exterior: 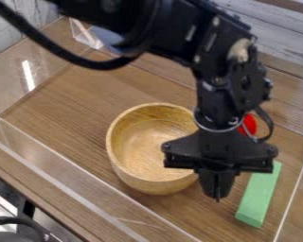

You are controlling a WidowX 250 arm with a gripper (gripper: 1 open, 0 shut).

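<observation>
The black robot arm reaches down from the top to a gripper (220, 185) hanging low over the right side of a tan round bowl (132, 149), between it and a green block (257, 195) on the wooden table. The gripper looks shut, with nothing visible between its fingers. A red object (249, 123) is partly hidden behind the gripper's housing.
Bare wooden table (65, 109) lies left of and behind the bowl. A rail edge runs along the lower left, with black cables at the bottom-left corner.
</observation>
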